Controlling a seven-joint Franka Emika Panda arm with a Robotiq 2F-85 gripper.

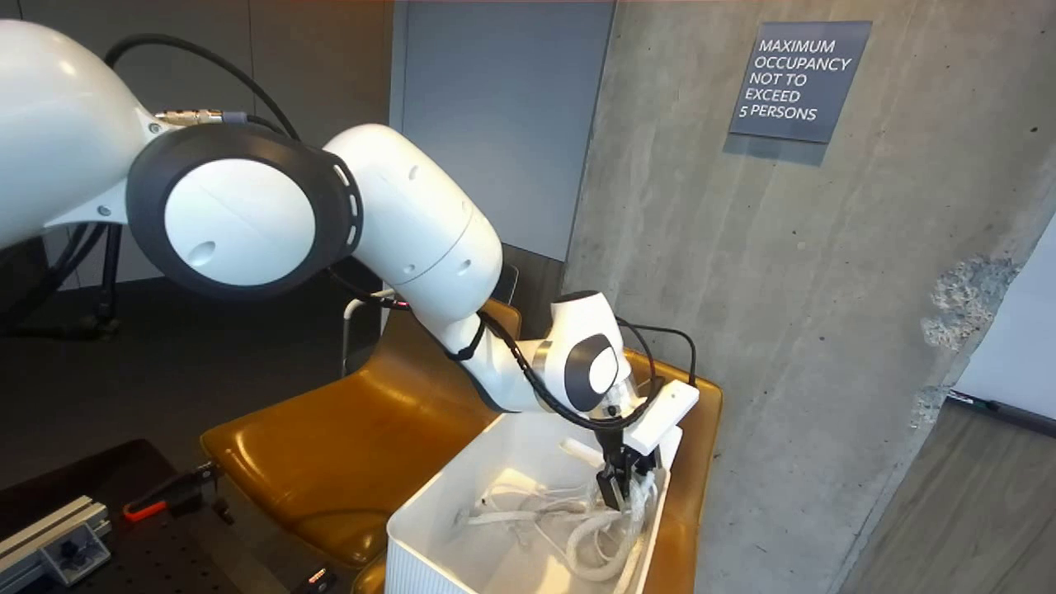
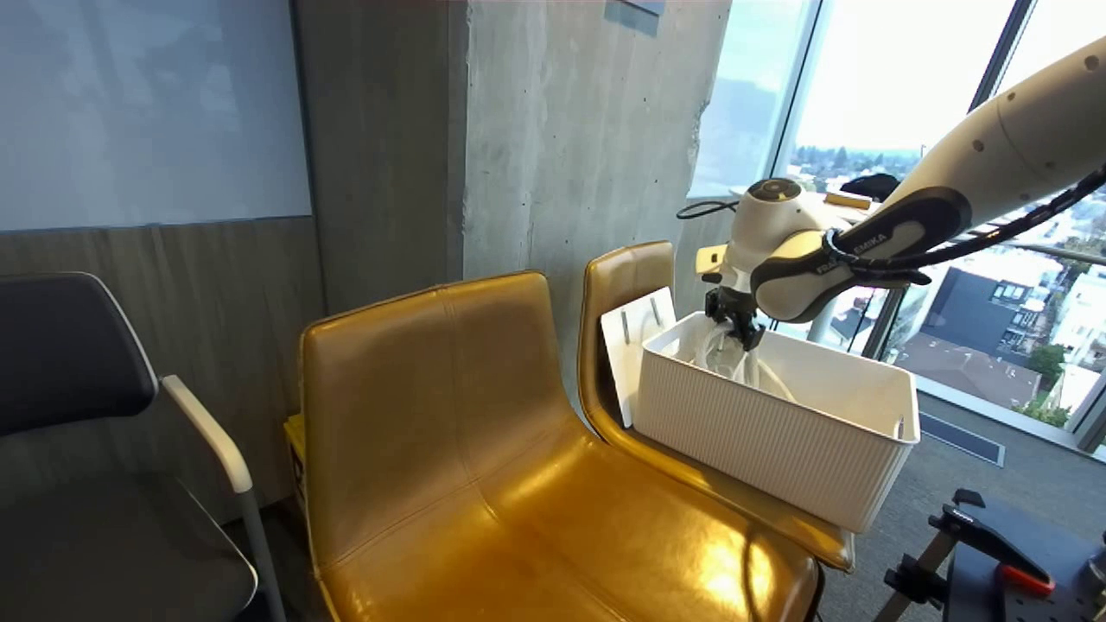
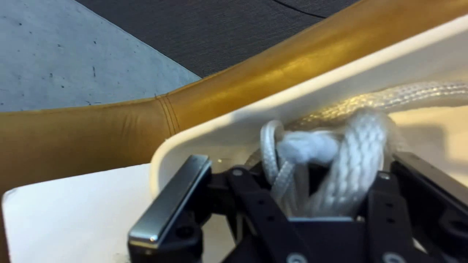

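My gripper point(image 1: 630, 477) is up by the rim of the white bin point(image 1: 421, 515), near its back right corner. A bundle of white braided rope point(image 3: 357, 164) rises between its fingers in the wrist view, close up against the palm. The fingers are shut, and they pinch strands of the bundle. Loose white rope and cord point(image 1: 594, 554) trail from beneath the gripper down to the bin floor. From the other side, pale strands point(image 2: 726, 354) hang below the gripper point(image 2: 738, 323), partly hidden by the bin's ribbed wall.
The bin rests on a tan leather chair point(image 2: 612, 435), with a second tan chair point(image 2: 446, 415) beside it. A white board point(image 2: 632, 347) leans between bin and backrest. Behind stands a concrete wall point(image 1: 792, 297). The bin's near end looks mostly clear.
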